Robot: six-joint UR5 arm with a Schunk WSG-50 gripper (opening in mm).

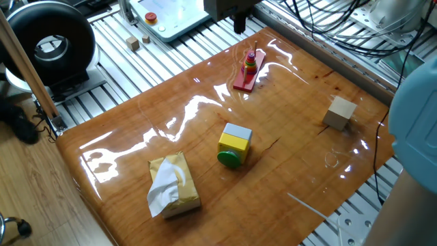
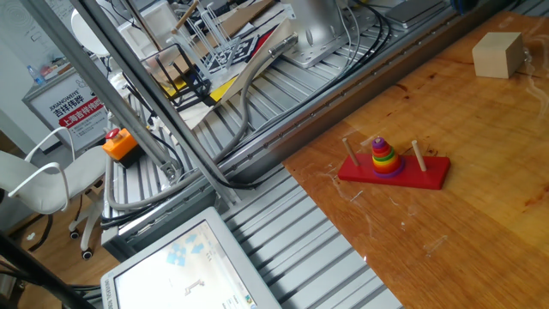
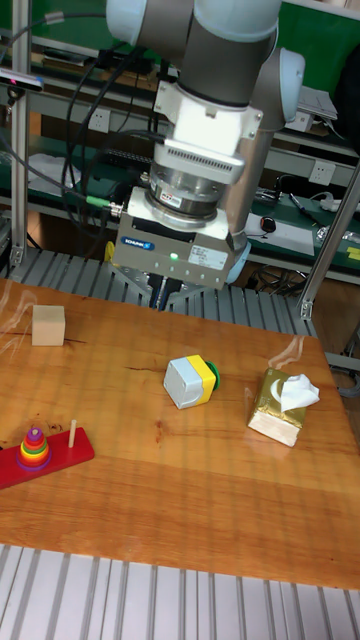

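My gripper point(image 3: 162, 293) hangs over the table's edge on the arm's side in exterior view 3, its dark fingers pointing down. In exterior view 1 only its lower part shows at the top edge, with a dark finger point(image 1: 239, 24) below the body. How far apart the fingers stand cannot be made out, and no object shows at their tips. A red base with coloured stacked rings point(image 2: 386, 161) and pegs stands on the table. Apart from it are a plain wooden cube point(image 1: 339, 113), a grey-and-yellow block with a green round end point(image 1: 234, 145), and a gold tissue pack point(image 1: 179, 184).
The wooden table point(image 1: 123, 147) has wide clear areas between these objects. Slatted metal decking surrounds it, with a touch panel point(image 2: 189, 270) beside it. Loose black cables point(image 1: 362, 41) run along the arm's side. A thin white strip point(image 1: 311, 206) lies at the near edge.
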